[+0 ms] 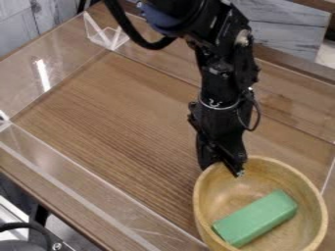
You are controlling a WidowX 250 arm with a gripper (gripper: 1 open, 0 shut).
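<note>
My black gripper (220, 157) is down at the rim of a cream-coloured oval bowl (308, 230) at the lower right, with its fingertips at the bowl's upper-left edge. It looks shut, though the dark fingers are hard to make out and nothing clearly shows between them. Inside the bowl lies a green block (256, 218), lower than the gripper.
The wooden table (105, 137) is clear across the middle and left. A small clear plastic piece (108, 31) stands at the back left. A transparent rail runs along the near left edge, and a grey board lies at the back right.
</note>
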